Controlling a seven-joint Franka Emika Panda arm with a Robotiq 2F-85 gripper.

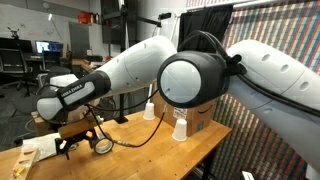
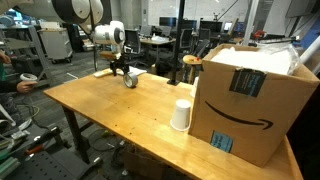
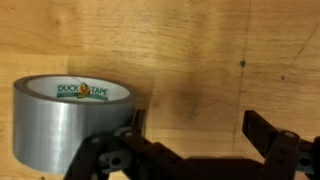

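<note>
A silver roll of duct tape [image 3: 75,130], with a Duck Tape label inside its ring, lies at the left of the wrist view. My gripper is open above the wooden table, only bare wood showing between its fingers. Its left finger is right beside the roll, outside its ring; whether they touch is hard to tell. In exterior view 1 the gripper [image 1: 77,143] is low over the table's far-left part, with the tape roll [image 1: 103,146] just to its right. Exterior view 2 shows the roll [image 2: 130,81] close to the gripper [image 2: 121,72].
A large open cardboard box [image 2: 240,115] stands at one end of the table, a white cup [image 2: 181,115] beside it. Another white cup [image 1: 150,111] stands farther back. The middle of the table [image 1: 150,155] is clear.
</note>
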